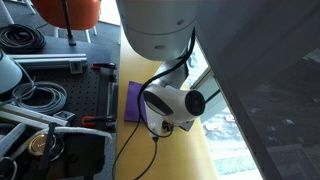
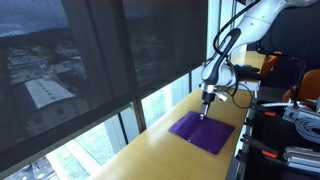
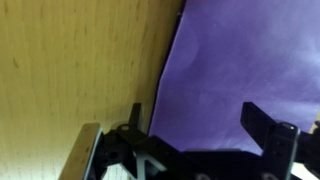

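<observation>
A flat purple cloth (image 2: 208, 134) lies on the wooden table; part of the same cloth (image 1: 134, 98) shows beside the arm in exterior view 1, where the arm hides the rest. In the wrist view, my gripper is open, with nothing held between its fingers. The cloth (image 3: 235, 60) fills the right side there, and its edge runs down between the two fingers, with bare wood on the left. From exterior view 2, the gripper (image 2: 206, 103) appears low at the cloth's far edge; whether it touches cannot be told.
Bare tabletop (image 2: 130, 160) stretches along the window side. A dark cart (image 1: 90, 95) with coiled cables and tools stands against the table's other side. A black cable (image 1: 127, 148) loops from the arm over the wood.
</observation>
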